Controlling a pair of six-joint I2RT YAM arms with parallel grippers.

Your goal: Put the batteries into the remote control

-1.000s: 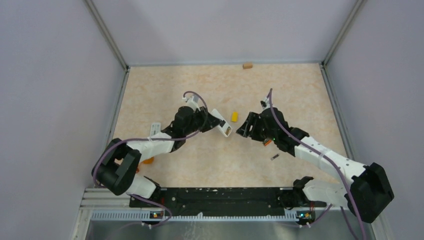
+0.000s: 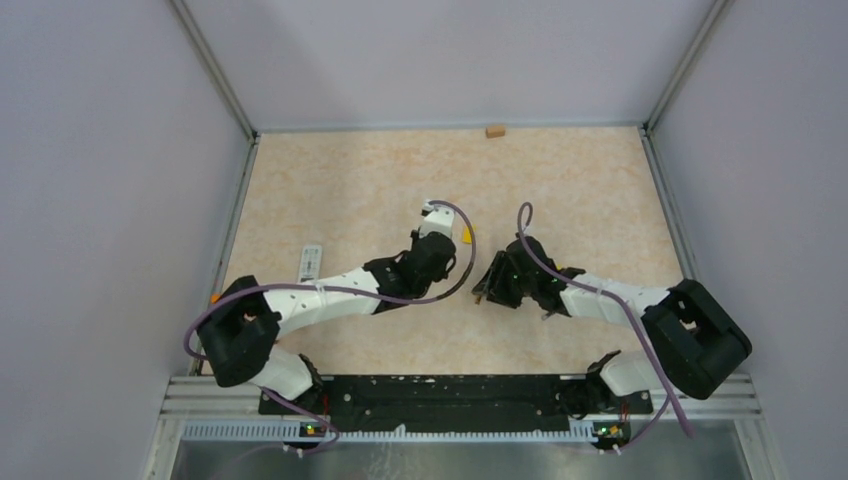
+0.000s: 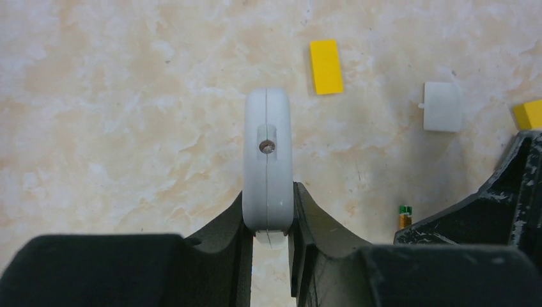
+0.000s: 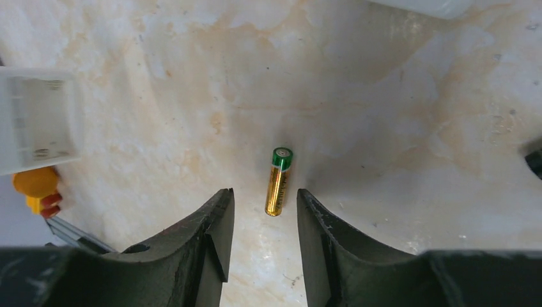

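My left gripper is shut on a white remote control [image 3: 268, 160], seen end-on and standing upright between its fingers. In the right wrist view, a blurred white body with an open, empty-looking compartment [image 4: 48, 118] at the left edge appears to be that remote. A green and gold battery lies on the table, also visible in the left wrist view [image 3: 405, 216]. My right gripper is open above it, its fingers spread to either side of the battery without touching it.
A yellow block [image 3: 326, 67] and a white cover-like piece [image 3: 442, 107] lie beyond the held remote. Another white remote [image 2: 310, 262] rests at the far left. A dark small thing [image 4: 535, 161] lies at the right edge. The table's back is mostly clear.
My left gripper moved right and turned, taking the remote out of the top view's sight. My right gripper moved down and toward the front. A battery now shows on the table beside it.
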